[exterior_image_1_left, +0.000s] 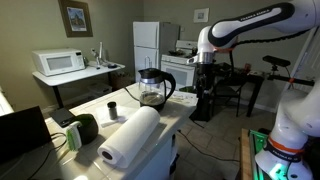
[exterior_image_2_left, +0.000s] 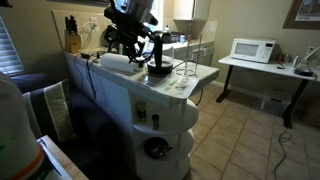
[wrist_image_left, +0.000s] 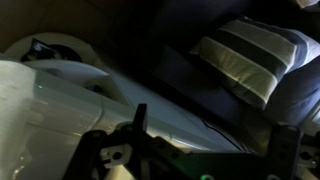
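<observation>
My gripper points down beside the counter's edge in the wrist view, its two dark fingers apart and nothing visible between them. In exterior view 2, the gripper (exterior_image_2_left: 122, 42) hangs above the near side of the counter (exterior_image_2_left: 180, 87). A white paper roll (exterior_image_1_left: 130, 137) lies on the counter in exterior view 1. Behind it stands a clear container with a black top (exterior_image_1_left: 152, 89). A small dark cup (exterior_image_1_left: 112, 110) and a dark green rounded object (exterior_image_1_left: 87, 128) are to the left.
Open shelves (exterior_image_2_left: 160, 125) sit under the counter end. A striped cushion (wrist_image_left: 255, 55) lies below the arm in the wrist view. A white microwave (exterior_image_1_left: 58, 61) stands on a far table, with bare tiled floor (exterior_image_2_left: 240, 135) between.
</observation>
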